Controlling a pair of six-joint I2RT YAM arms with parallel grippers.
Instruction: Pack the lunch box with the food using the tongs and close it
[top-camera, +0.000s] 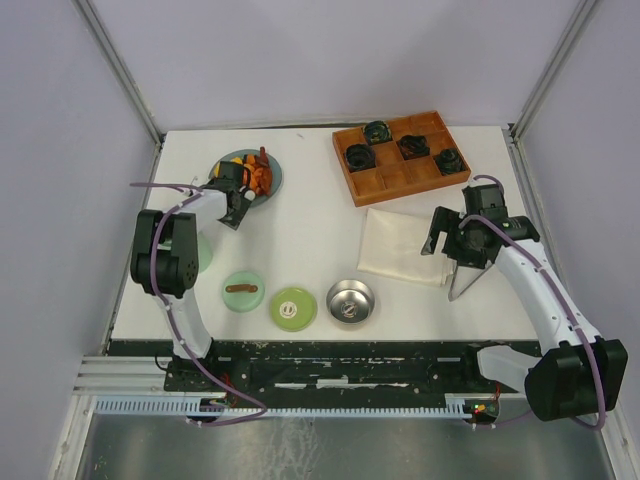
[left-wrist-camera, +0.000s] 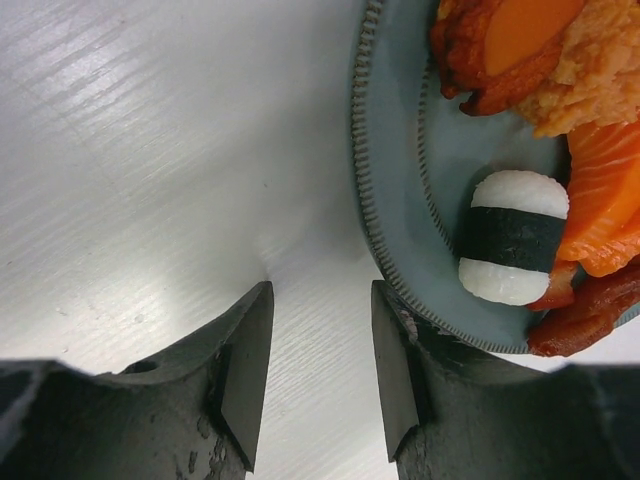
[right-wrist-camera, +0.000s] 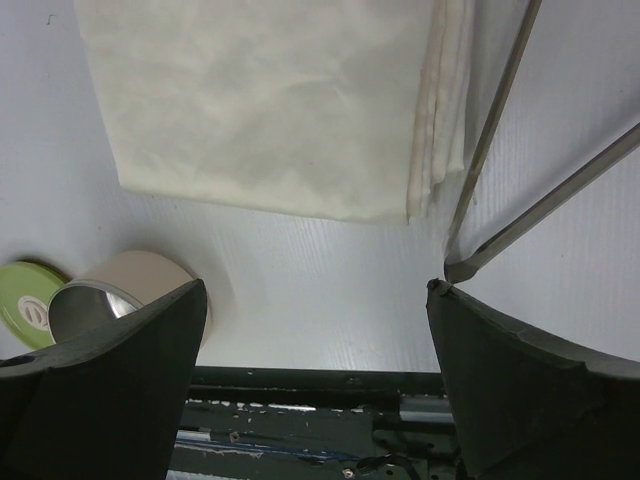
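A grey plate (top-camera: 272, 162) of food at the back left holds fried pieces (left-wrist-camera: 500, 50), salmon (left-wrist-camera: 600, 200), sausages and an onigiri (left-wrist-camera: 510, 240) with a black band. My left gripper is open over bare table at the plate's rim, nothing between its fingers. My right gripper stands open at the right, beside a folded cream cloth (right-wrist-camera: 260, 100) and metal tongs (right-wrist-camera: 525, 220).
A wooden tray (top-camera: 368, 182) with dark cups is at the back. A green lid (top-camera: 294, 308), a steel bowl (top-camera: 350, 301) and a mint plate (top-camera: 244, 300) with a brown item sit in front. The middle is clear.
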